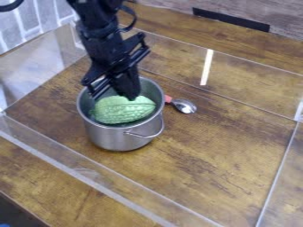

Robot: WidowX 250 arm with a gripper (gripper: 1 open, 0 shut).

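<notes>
A steel pot (119, 135) with a wire handle stands on the wooden table, left of centre. Inside it lies a pale green bumpy vegetable (122, 110). The dark gripper (116, 87) reaches down from the top left to just over the pot's back rim, above the vegetable. Whether its fingers are shut or open is hard to make out against the dark arm.
A spoon (182, 106) with a red handle lies just right of the pot. A white strip (207, 68) is at the back. The table's right and front are clear, within transparent side panels.
</notes>
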